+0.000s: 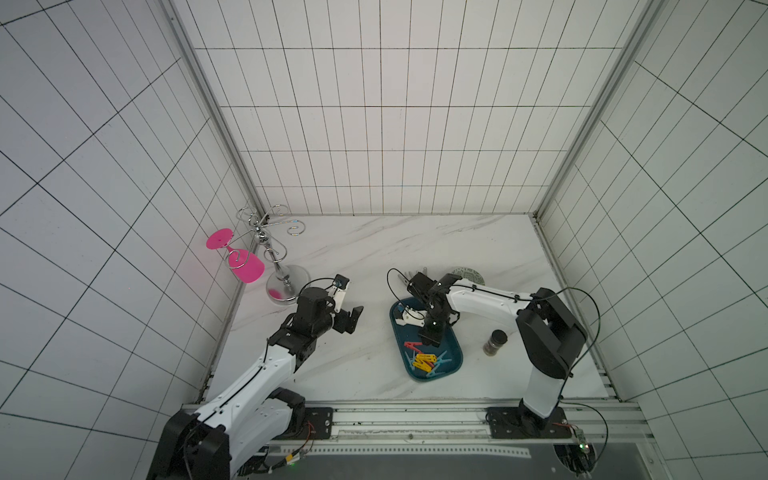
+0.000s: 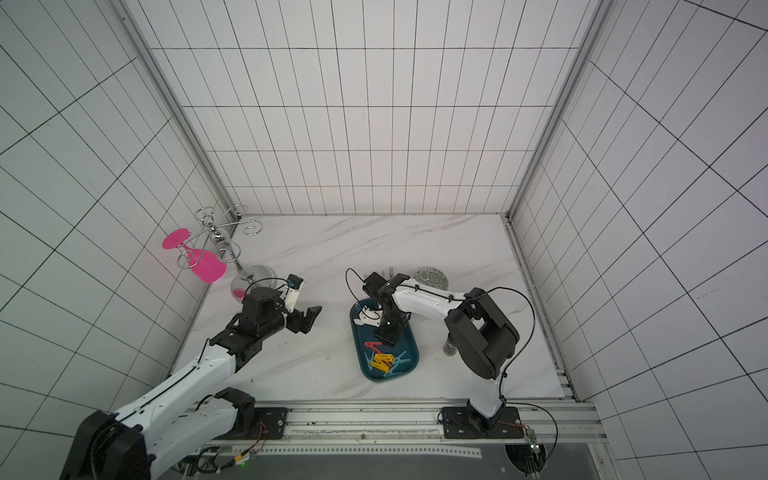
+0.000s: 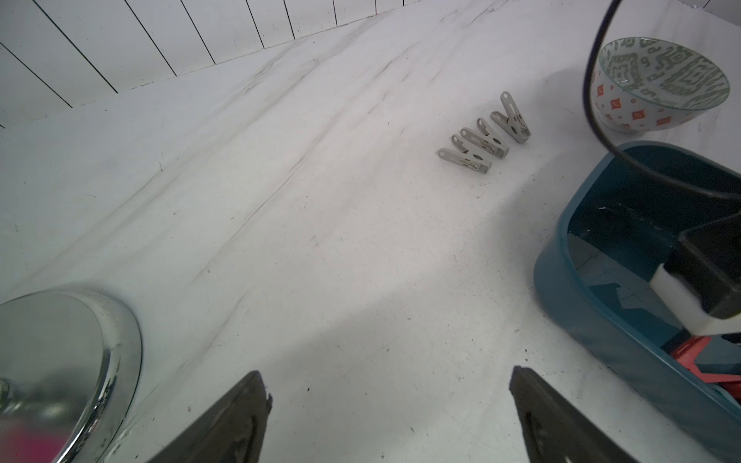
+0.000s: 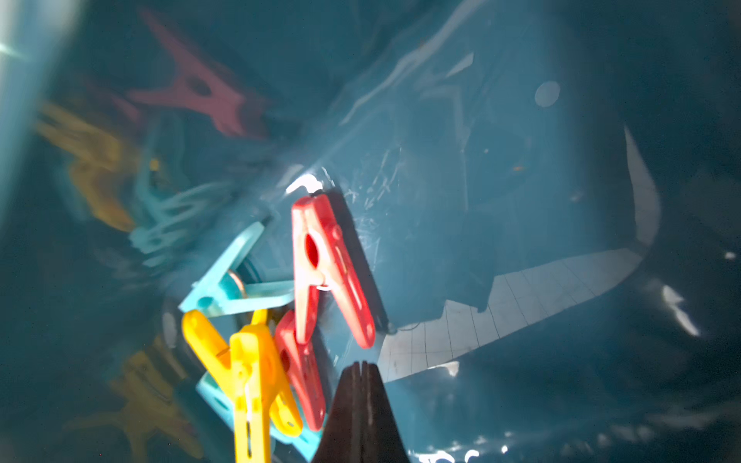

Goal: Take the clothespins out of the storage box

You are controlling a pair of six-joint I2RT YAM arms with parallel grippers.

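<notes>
A blue storage box [image 1: 400, 348] stands on the counter with several red, yellow and light-blue clothespins inside. In the right wrist view, a red clothespin [image 4: 330, 262] leans on the heap, its legs pointing toward my right gripper. That gripper is down in the box with its fingertips pressed together and nothing between them; the red clothespin lies just beyond the tips. Beside it are a yellow clothespin [image 4: 251, 370] and a light-blue clothespin [image 4: 224, 285]. My left gripper stands open and empty over bare counter, left of the box.
Several grey clothespins [image 3: 486, 142] lie on the counter behind the box, near a patterned bowl [image 3: 660, 85]. A dark-topped jar [image 1: 496, 342] stands right of the box. At left is a metal stand [image 1: 288, 284] holding a pink glass [image 1: 246, 265]. Counter between stand and box is clear.
</notes>
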